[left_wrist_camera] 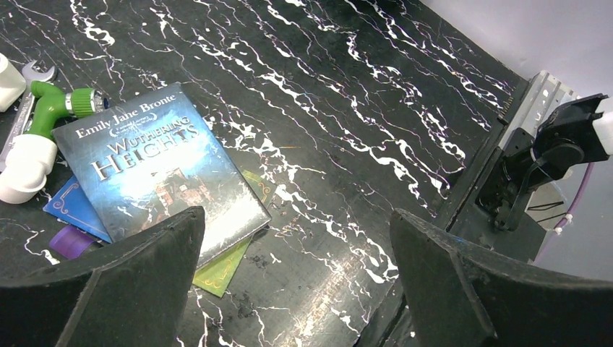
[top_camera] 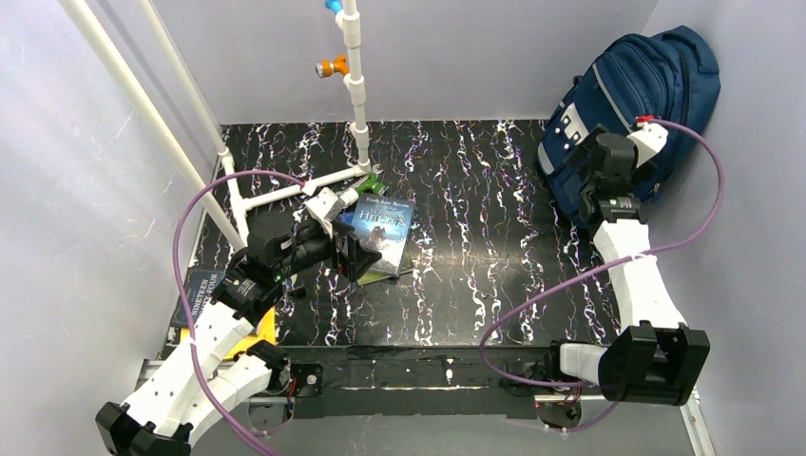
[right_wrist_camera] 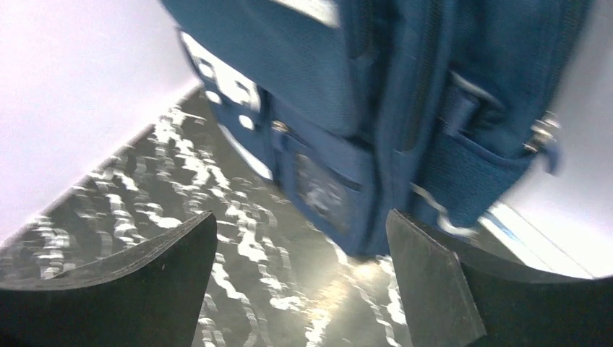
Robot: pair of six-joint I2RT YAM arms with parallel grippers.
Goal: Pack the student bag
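The dark blue student bag [top_camera: 618, 90] leans in the back right corner against the walls. In front of it, my right gripper is open; the bag's lower pockets [right_wrist_camera: 325, 181] lie beyond its fingers, blurred, and nothing is between them. A book titled Wuthering Heights [left_wrist_camera: 163, 170] lies flat on the floor at left centre, atop a green book [left_wrist_camera: 224, 271] and a blue one [left_wrist_camera: 76, 206]. Over its near side hangs my left gripper, open and empty. Another dark book [top_camera: 201, 290] sits at the far left, partly behind my left arm.
White pipes [top_camera: 356, 95] with a green valve [left_wrist_camera: 61, 105] and a wrench stand behind the books. A purple item [left_wrist_camera: 70, 242] lies beside the stack. The marble floor [top_camera: 485, 237] between books and bag is clear. Purple cables loop from both arms.
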